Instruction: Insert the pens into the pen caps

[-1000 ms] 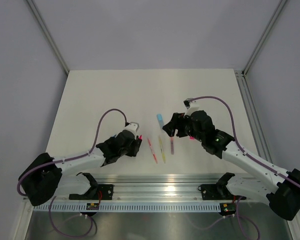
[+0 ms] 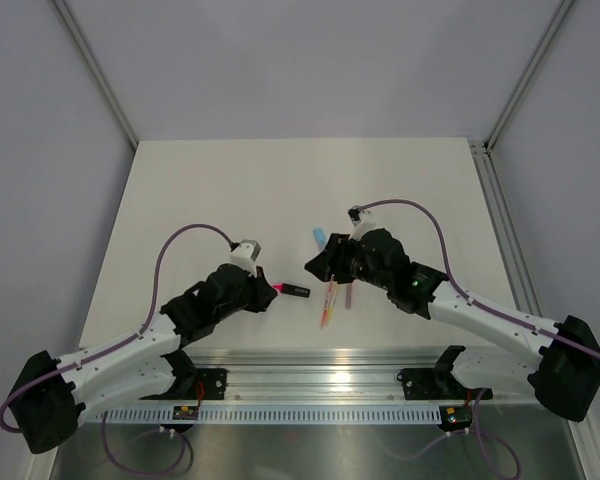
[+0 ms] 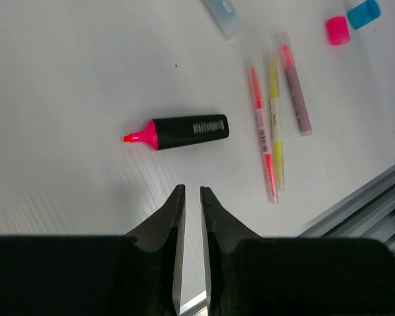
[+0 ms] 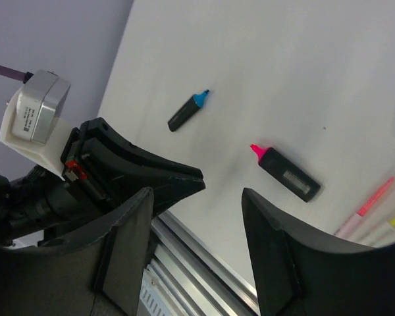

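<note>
A black marker with pink tip lies on the white table, uncapped. A black marker with blue tip lies farther left in the right wrist view. A pink cap and blue cap lie at the upper right of the left wrist view. My left gripper is shut above the table, below the pink marker, with nothing visible between its fingertips. My right gripper hangs open above the table, right of the left one, with nothing seen between its fingers.
Thin pens in pink, yellow and purple lie beside the marker, and a pale blue pen farther back. The back of the table is clear. A metal rail runs along the front edge.
My left gripper has moved left, away from the pink marker, which now lies more horizontally. The right gripper has moved left and slightly down. The thin pens have shifted right.
</note>
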